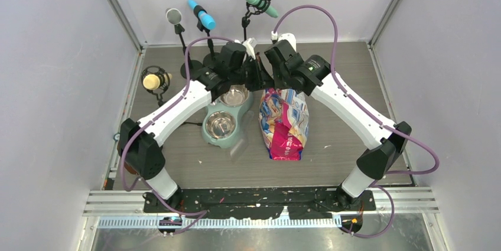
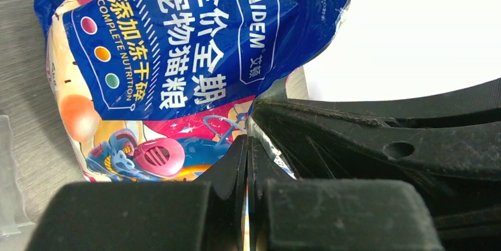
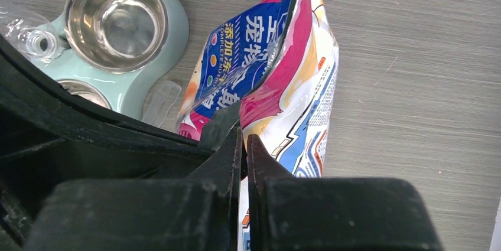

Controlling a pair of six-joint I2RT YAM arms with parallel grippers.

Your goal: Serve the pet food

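The pet food bag (image 1: 285, 124), a bright pink, blue and white printed sack, stands right of the pale green double bowl (image 1: 238, 111). At its upper edge my two grippers meet almost tip to tip. My right gripper is shut on the bag's film, whose pink edge (image 3: 260, 106) runs to its fingertips. My left gripper is shut against the bag's top; whether film lies between its tips I cannot tell. Silver inner film shows beside those tips in the left wrist view. Both steel bowls look empty, the far one partly covered by the left arm.
A clear plastic piece (image 3: 161, 103) lies between bowls and bag. A clear bottle (image 3: 36, 35) is by the bowls. Microphones on stands, one of them blue (image 1: 202, 15), line the back left. The right side of the table (image 1: 348, 156) is bare.
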